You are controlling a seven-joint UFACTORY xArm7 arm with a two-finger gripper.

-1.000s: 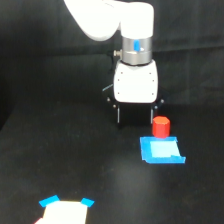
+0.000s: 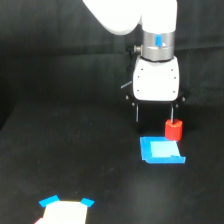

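A small red block (image 2: pixel 174 131) stands at the far right edge of a white square (image 2: pixel 165 149) framed in blue tape on the dark table. My gripper (image 2: pixel 154 117) hangs just behind and to the left of the block. Its two thin fingers are spread wide, and nothing shows between them. The right finger comes down close to the top of the block; whether it touches cannot be told.
At the front left lies a pale sheet (image 2: pixel 65 213) with blue tape at its corners, partly cut off by the frame. Most of the dark table (image 2: pixel 70 145) to the left and in the middle is bare.
My arm and gripper have moved right and a little toward the camera. The red block now sits farther right and slightly nearer the camera than before.
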